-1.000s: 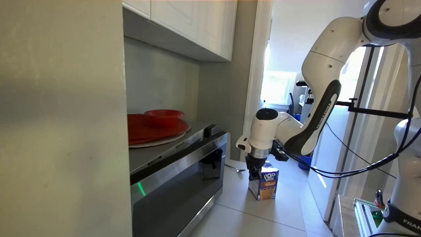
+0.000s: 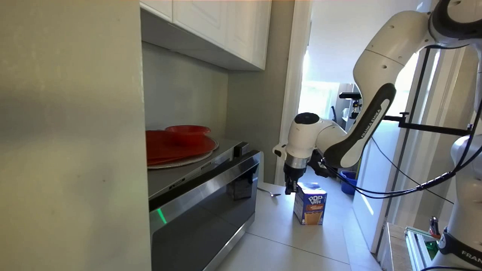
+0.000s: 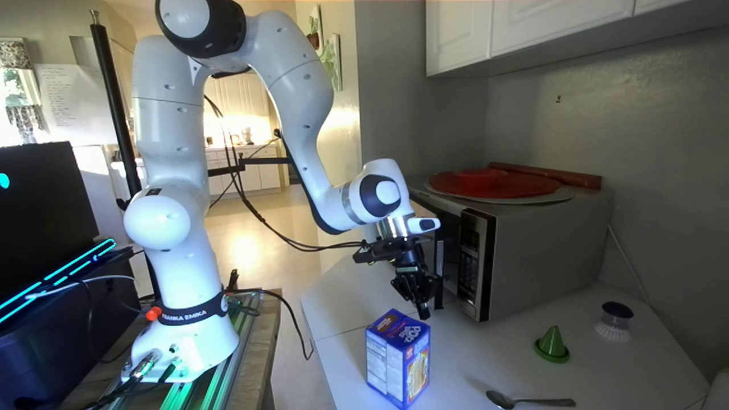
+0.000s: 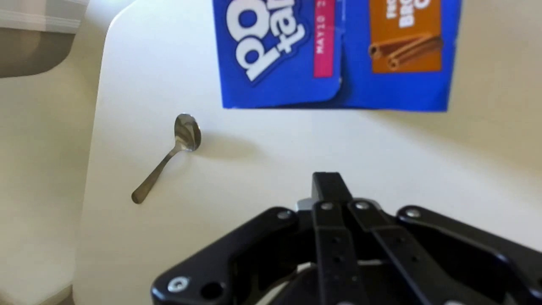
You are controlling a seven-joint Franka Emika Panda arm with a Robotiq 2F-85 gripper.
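Observation:
A blue Pop-Tarts box (image 2: 310,204) stands upright on the white counter, its top and printed front also showing in exterior view 2 (image 3: 398,359). At the upper edge of the wrist view, only part of the box (image 4: 284,91) is visible. My gripper is shut, with nothing showing between its fingers. In exterior view 2 the gripper (image 3: 424,315) hangs close to the box, on the microwave side. It appears apart from the box in the wrist view, where bare counter lies between them.
A spoon (image 4: 188,133) lies on the counter near its edge. The microwave (image 3: 540,259) stands beside the arm with red dishes (image 3: 482,179) on top. A green cone-shaped item (image 3: 552,344) and a brush (image 3: 615,321) sit farther along the counter.
The box has shifted to the right and slightly back in exterior view 1. My gripper has risen, and the arm above it has moved up and a little to the right.

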